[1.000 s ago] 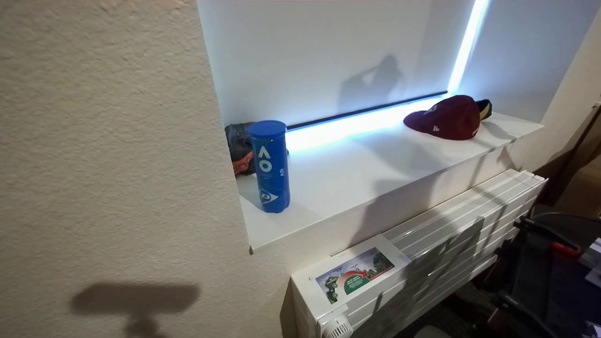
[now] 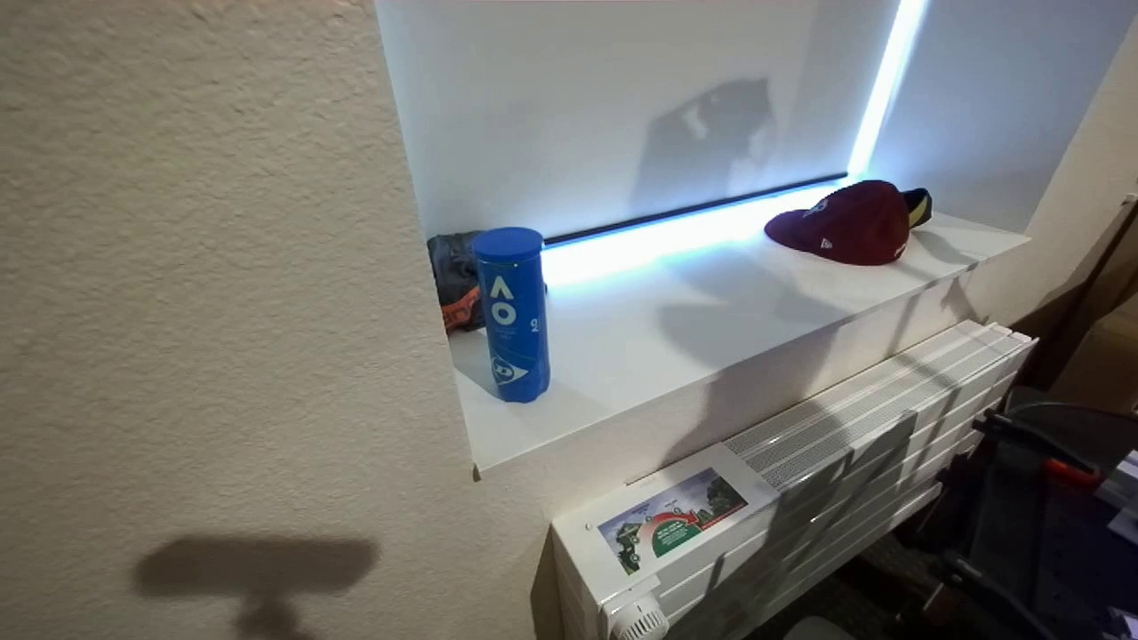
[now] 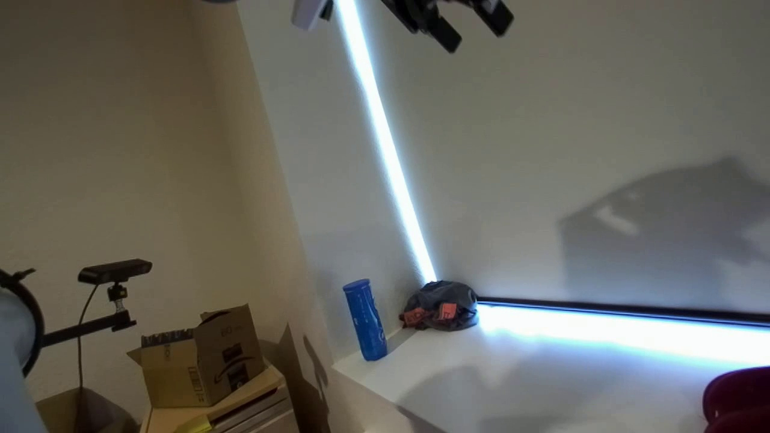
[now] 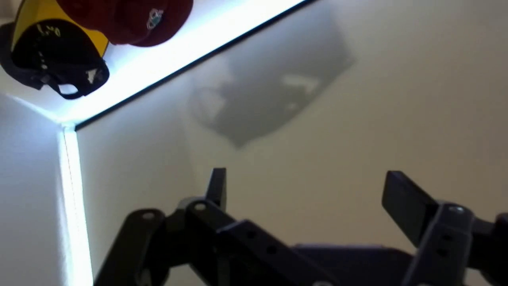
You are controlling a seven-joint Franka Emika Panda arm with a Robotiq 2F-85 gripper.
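My gripper is open in the wrist view, its dark fingers wide apart with only the pale blind behind the gap. In exterior view 2 the gripper (image 3: 473, 36) shows at the top edge, well above the white sill (image 3: 462, 368). On that sill a blue tennis ball tube (image 2: 515, 320) stands upright at one end. Beside it lies a crumpled dark bag (image 3: 441, 304) with orange patches. A maroon cap (image 2: 853, 224) sits toward the other end, and a black and yellow cap (image 4: 57, 57) is partly behind it. The gripper touches none of these.
Below the sill runs a white radiator (image 2: 853, 416). An opened cardboard box (image 3: 206, 357) and a camera on an arm (image 3: 115, 271) stand left of the sill in exterior view 2. The sill's middle (image 2: 651, 320) is clear.
The arm's shadow on the blind has grown taller and changed shape, and its shadow on the sill has spread. The tube, bag and caps stay in place.
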